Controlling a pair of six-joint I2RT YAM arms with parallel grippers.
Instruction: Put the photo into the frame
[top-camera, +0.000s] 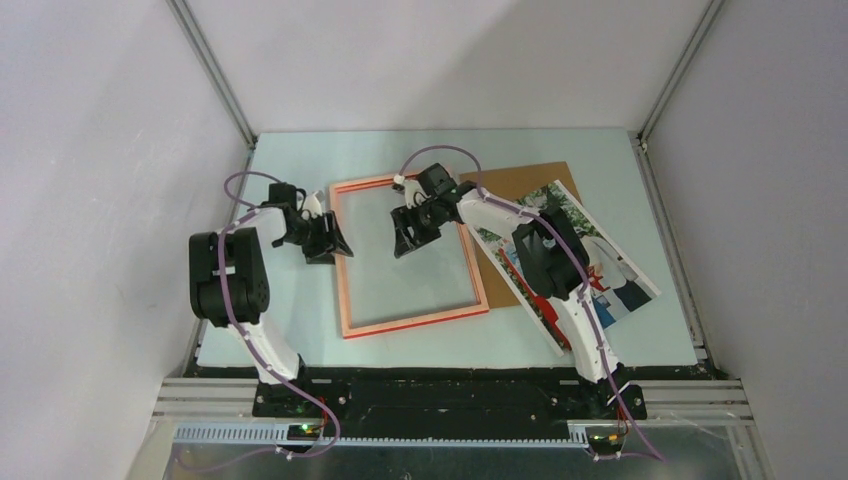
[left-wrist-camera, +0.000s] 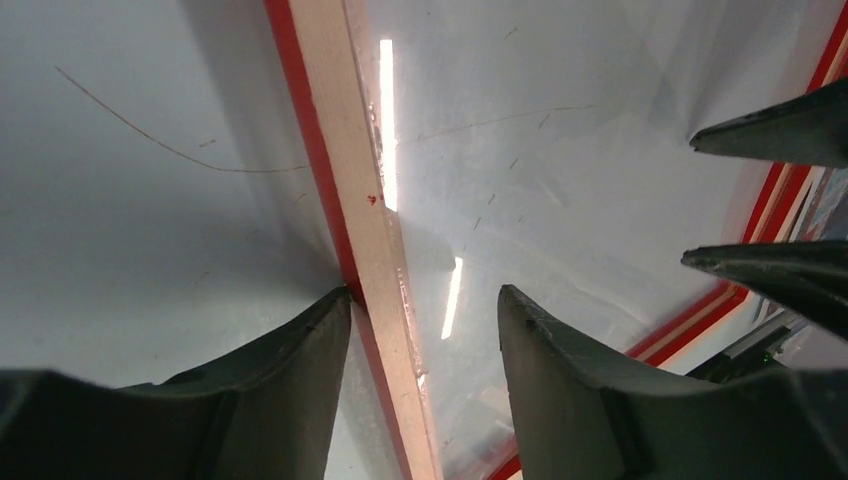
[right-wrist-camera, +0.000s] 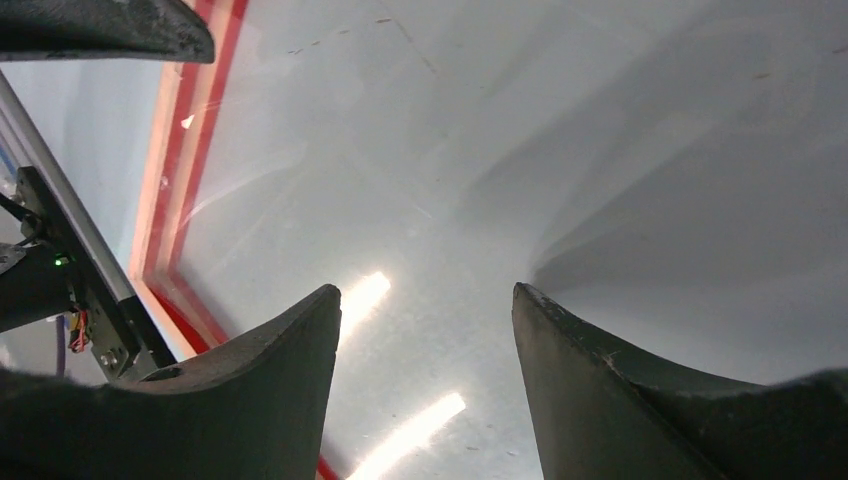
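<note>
An empty wooden frame (top-camera: 412, 321) with red edging and a clear panel lies mid-table. At its left side my left gripper is open, one finger at the wooden strip (left-wrist-camera: 360, 180). My right gripper is open low over the panel's upper right area, with nothing between its fingers. The photos (top-camera: 615, 281) lie to the right, partly under the right arm, on a brown backing board (top-camera: 515, 180).
The table (top-camera: 260, 340) has clear strips behind and in front of the frame. Walls stand at left, right and back.
</note>
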